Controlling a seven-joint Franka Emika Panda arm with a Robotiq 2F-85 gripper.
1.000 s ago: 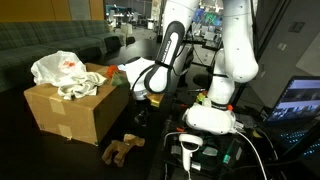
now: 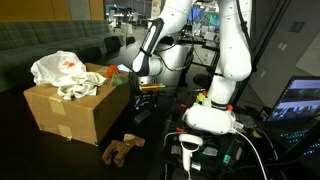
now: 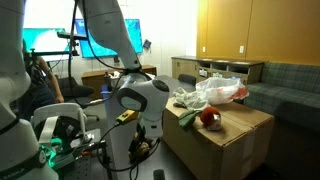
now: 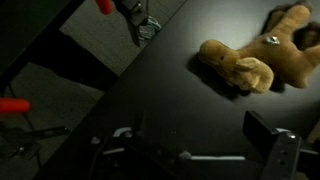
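Observation:
A brown plush toy (image 4: 265,60) lies on the dark table (image 4: 170,100), toward the upper right of the wrist view. Exterior view 1 shows the same plush toy (image 2: 122,151) near the table's front, by the corner of a cardboard box (image 2: 62,118). My gripper stands open above the table, its dark fingers spread at the bottom of the wrist view. The edge of a dark object on the table shows between them, and the toy is beyond the fingertips, apart from them.
On the box sit white bags (image 3: 223,90), a red round item (image 3: 210,117) and a green item (image 3: 190,115). The box flanks the arm. A laptop (image 2: 294,112) and cables lie to the right in exterior view 1. Bare table surrounds the toy.
The arm has risen a little beside the box, and its wrist has turned. The plush toy and the box have stayed where they were.

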